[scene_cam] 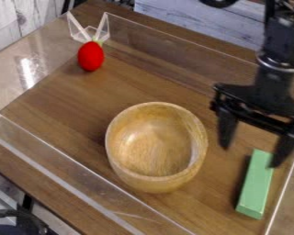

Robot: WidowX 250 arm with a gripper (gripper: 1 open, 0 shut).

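Observation:
My black gripper [249,138] is on the right, open, its fingers pointing down just above the upper end of a green block [255,188]. A wooden bowl [147,163] sits in the middle front. A red egg-shaped object [91,55] lies at the upper left.
The wooden table [125,92] has free room between the bowl and the red object and along the back. A white wire-like item [88,27] stands behind the red object. The table's edge runs along the lower left.

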